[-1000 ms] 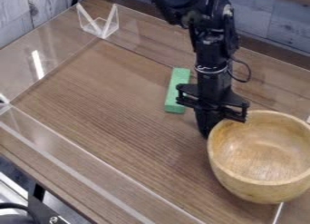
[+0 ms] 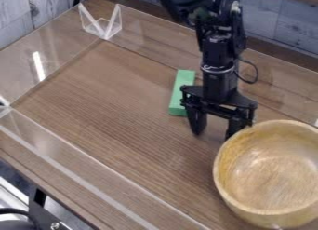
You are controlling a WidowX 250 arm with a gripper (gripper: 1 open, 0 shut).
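The black robot arm reaches down from the top centre to its gripper (image 2: 217,122), which stands open low over the wooden tabletop, just behind the light wooden bowl (image 2: 267,192) at the lower right. A green object (image 2: 180,89) lies left of the gripper, partly hidden by it. Nothing sits between the dark fingers.
A white wire-like holder (image 2: 102,21) stands at the back left. The left and middle of the wooden table (image 2: 87,122) are clear. A dark cable shows at the bottom left corner.
The gripper has stayed in place and opened, letting go of the bowl's rim, showing more of its fingers above the table. The green object looks unmoved.
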